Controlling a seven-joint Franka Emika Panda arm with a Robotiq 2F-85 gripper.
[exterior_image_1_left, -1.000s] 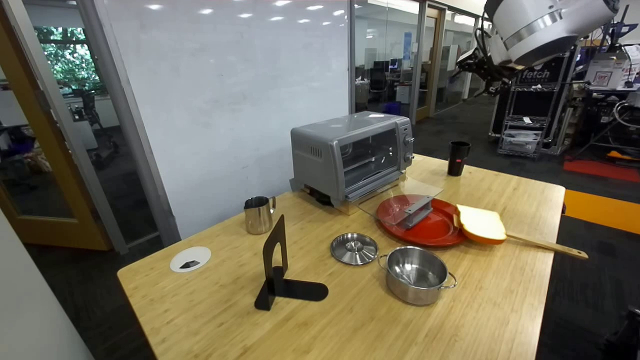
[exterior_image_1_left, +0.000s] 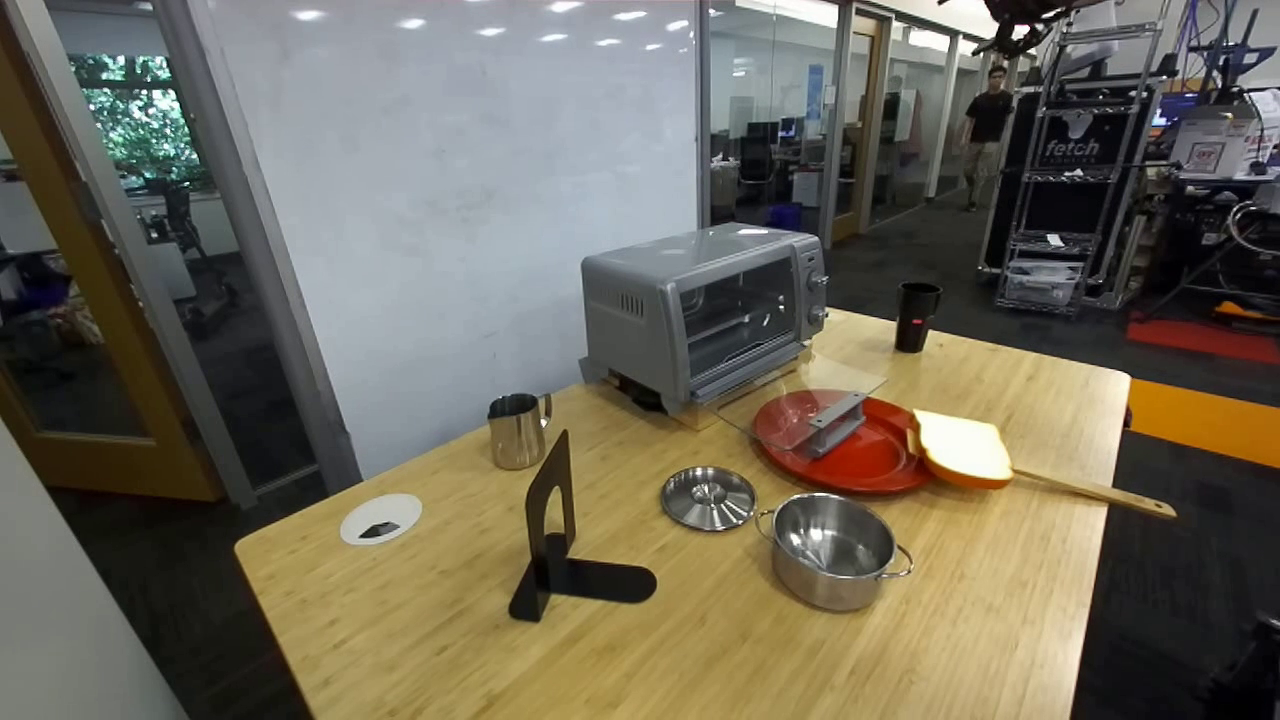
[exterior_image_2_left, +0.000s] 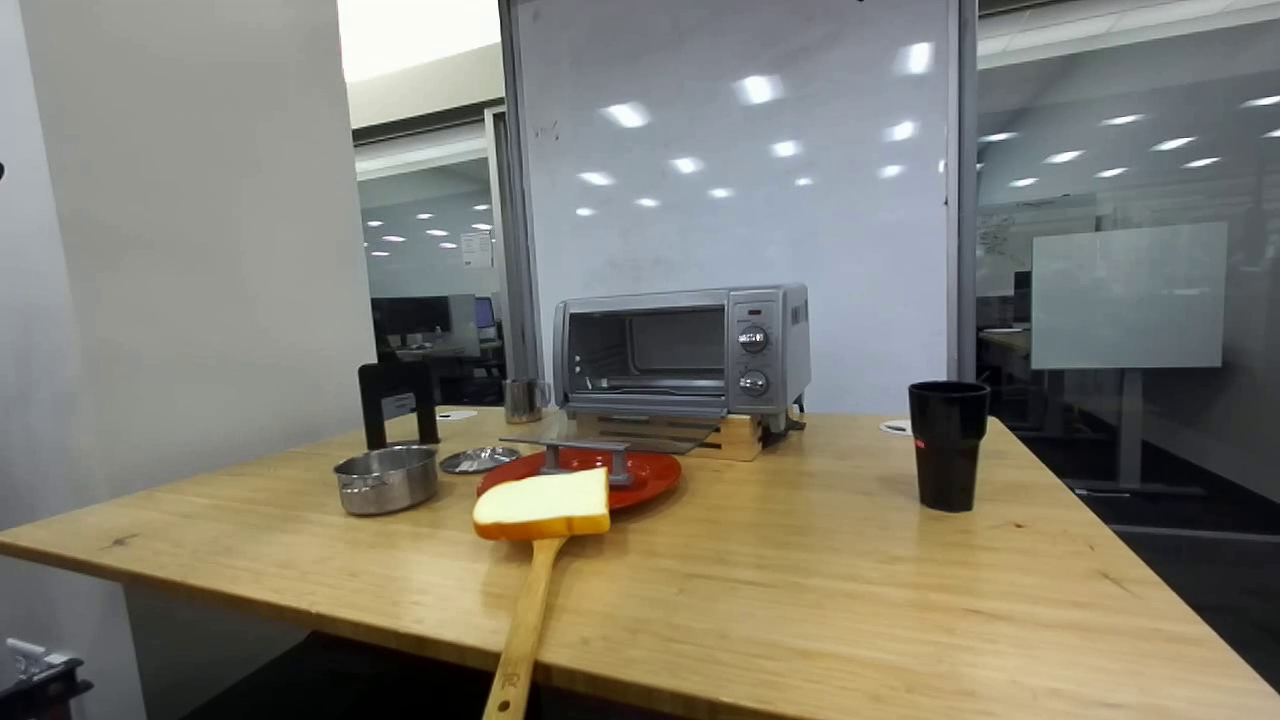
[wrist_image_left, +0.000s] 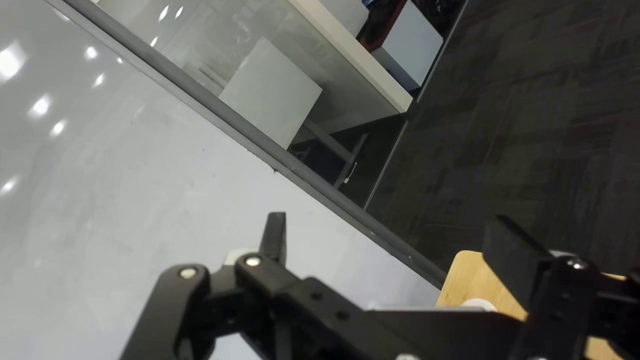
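Nothing lies between the wide-apart fingers of my open gripper, which the wrist view shows against the whiteboard and floor. In exterior view 1 only a dark part of it shows at the top edge, high above the table's far right side. A bread slice (exterior_image_1_left: 963, 448) rests on the head of a wooden spatula (exterior_image_1_left: 1092, 490), at the red plate's right edge. The toaster oven (exterior_image_2_left: 684, 350) has its glass door lowered, its handle (exterior_image_1_left: 836, 422) over the red plate (exterior_image_1_left: 885, 462). Inside, a rack shows and no food is visible.
A steel pot (exterior_image_1_left: 828, 558), its lid (exterior_image_1_left: 709, 498), a steel pitcher (exterior_image_1_left: 516, 434) and an upright black bookend (exterior_image_1_left: 554, 528) stand left and front of the plate. The black cup (exterior_image_2_left: 948, 446) stands alone at right. Bare table lies between cup and plate.
The arm and gripper have risen, nearly leaving the top of exterior view 1. A walking person now shows in the background. The things on the table look unmoved.
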